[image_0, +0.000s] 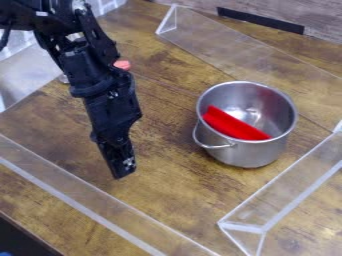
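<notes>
My gripper (123, 165) hangs low over the wooden table at left of centre, its black fingertips shut with nothing visible between them. To its right stands a steel pot (247, 147) with a side handle, holding a red elongated object (234, 124). A small pink object (123, 65) lies behind the arm at the upper left, partly hidden by it.
Clear plastic barriers run along the left, top and lower right (274, 200) of the table. Bare wood (187, 200) lies in front of and between the gripper and the pot.
</notes>
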